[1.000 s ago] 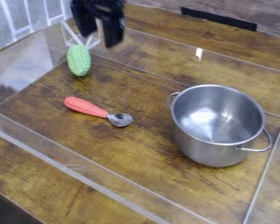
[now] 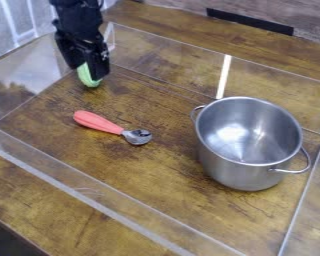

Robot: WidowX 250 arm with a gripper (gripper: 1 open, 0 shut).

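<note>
At the upper left, my dark gripper (image 2: pixel 87 60) is lowered over a pale green, ridged, corn-shaped vegetable (image 2: pixel 89 78), its fingers open around or just above it and hiding its upper part. A spoon (image 2: pixel 99 122) with a coral handle and metal bowl lies below it on the wooden table (image 2: pixel 123 180). A large steel pot (image 2: pixel 248 150) with two handles stands at the right, empty inside.
Clear plastic sheeting or edging runs along the left, front and right of the work area. The middle of the table between the spoon and the pot is bare, as is the back of the table.
My gripper has moved down and slightly left onto the green vegetable, which it now partly covers. The spoon and pot have not moved.
</note>
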